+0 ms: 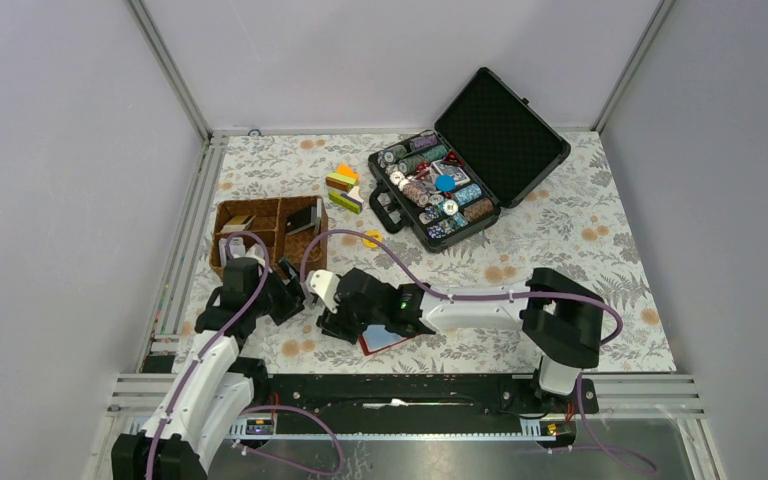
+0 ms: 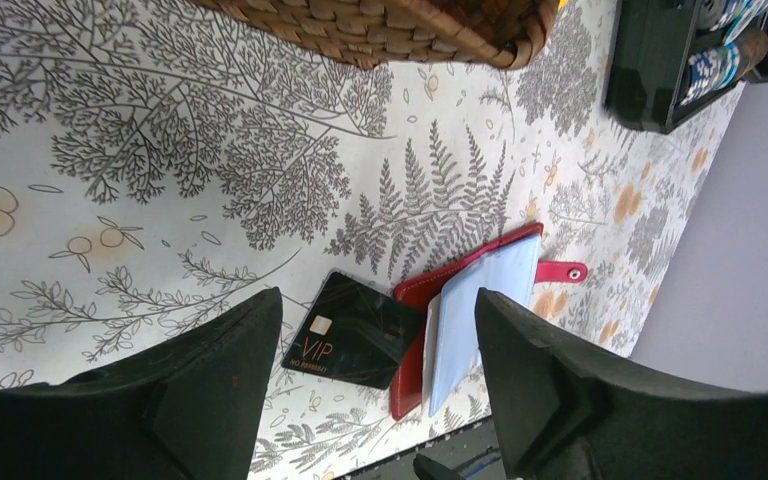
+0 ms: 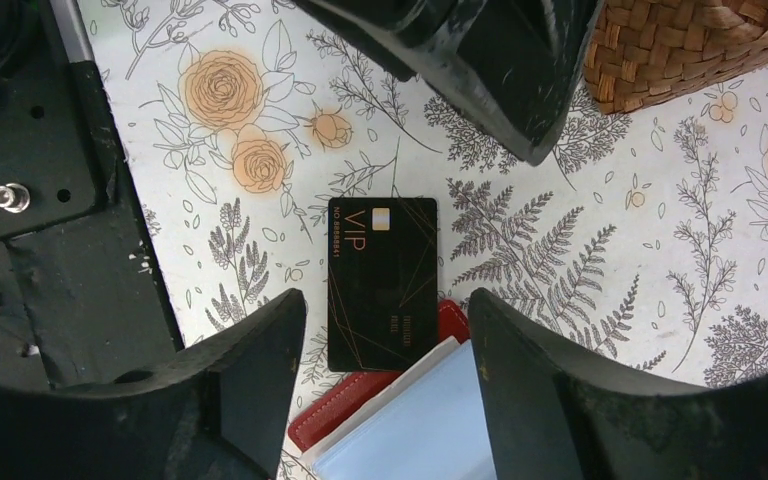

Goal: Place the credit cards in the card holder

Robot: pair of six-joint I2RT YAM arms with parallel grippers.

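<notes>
A black VIP credit card (image 2: 355, 330) lies on the patterned tabletop with one end against the red card holder. In the right wrist view, that end of the card (image 3: 382, 285) overlaps the red edge of the holder (image 3: 345, 405). The holder stands partly unfolded, its pale blue inner leaf (image 2: 485, 310) tilted up. My left gripper is open above the card, nothing between its fingers. My right gripper is also open and empty, facing the card and holder. From the top, the right arm hides the card and part of the holder (image 1: 382, 340).
A woven basket (image 1: 271, 205) with compartments stands close behind the left gripper. Farther back are small colored boxes (image 1: 344, 201), a yellow disc (image 1: 372, 238) and an open black case of poker chips (image 1: 500, 215). The table's right side is clear.
</notes>
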